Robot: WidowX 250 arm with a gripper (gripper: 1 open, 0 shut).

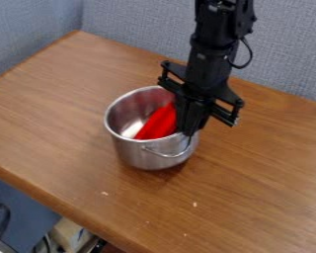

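Note:
A steel pot point(131, 148) with a thin wire handle stands on the wooden table, holding a red elongated object point(155, 123). The black gripper point(188, 124) reaches down at the pot's right side, its fingertips low at the inner edge of the rim, partly hiding the red object's right end. The fingers look shut; whether anything thin, such as the rim, sits between them is hard to see.
The wooden table point(247, 198) is clear to the left, front and right of the pot. Grey padded walls point(121, 30) bound the back and left. A dark gap with cables lies below the table's near left edge.

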